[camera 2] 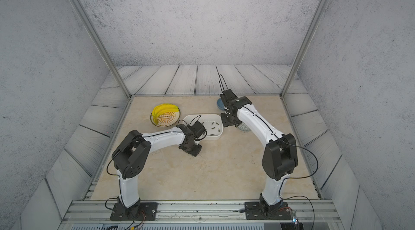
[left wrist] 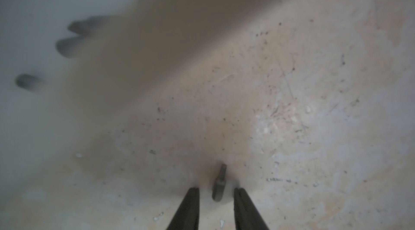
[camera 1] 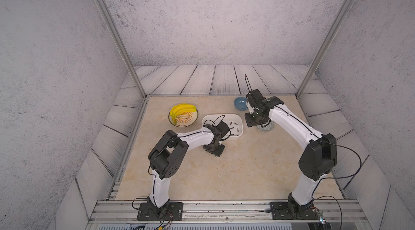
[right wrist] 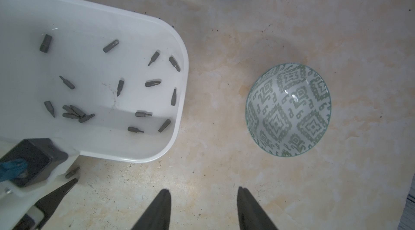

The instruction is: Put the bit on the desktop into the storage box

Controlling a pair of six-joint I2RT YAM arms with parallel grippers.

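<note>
A small dark bit (left wrist: 219,183) lies on the tabletop in the left wrist view. My left gripper is open low over the table, one finger on each side of the bit, with narrow gaps between. The white storage box (right wrist: 183,113) holds several bits on its floor. My right gripper is open and empty, above the table just right of the box. In the right wrist view another view of a bit (right wrist: 72,172) shows beside the left gripper's dark finger (right wrist: 54,197).
A patterned bowl (right wrist: 288,110) stands right of the box, partly under my right arm. A blue bowl (camera 1: 240,103) is behind it. Bananas (camera 1: 182,109) lie on a plate (camera 1: 185,123) at the back left. The front of the table is clear.
</note>
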